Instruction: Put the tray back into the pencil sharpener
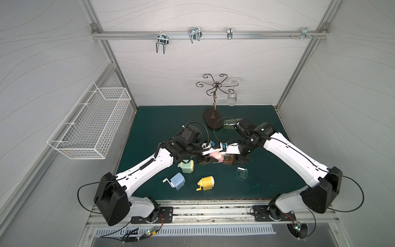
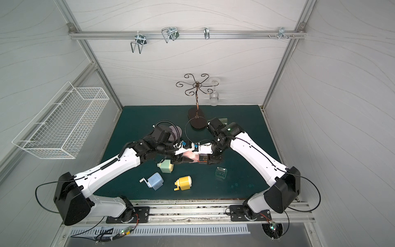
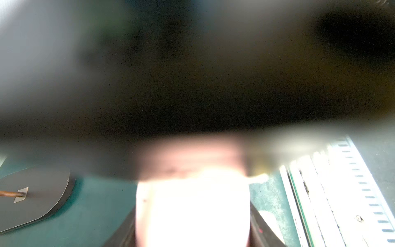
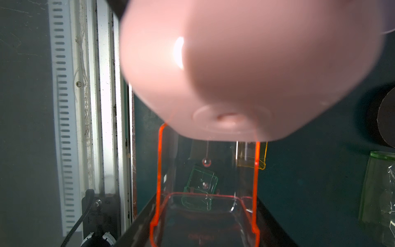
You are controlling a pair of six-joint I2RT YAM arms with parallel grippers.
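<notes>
A pink pencil sharpener [image 1: 215, 155] is held off the table, with my left gripper shut around its body. In the left wrist view it is overexposed, and dark blur fills the upper part. My right gripper is shut on a clear tray with orange-red edges [image 4: 256, 177]. In the right wrist view the tray's far end reaches the sharpener's pink body [image 4: 255, 61], beside the face with a round hole. Whether that end sits inside the opening or only against it, I cannot tell. In the top right view the tray [image 2: 203, 158] adjoins the sharpener's right side.
Yellow [image 1: 205, 183], blue [image 1: 177, 181] and green [image 1: 186, 166] sharpeners stand at the front left. A green-edged clear tray [image 1: 242, 173] lies to the right, a yellow-edged one [image 4: 251, 164] close by. Behind the arms are a metal stand [image 1: 213, 118] and glassware [image 4: 376, 193]. The right side is open.
</notes>
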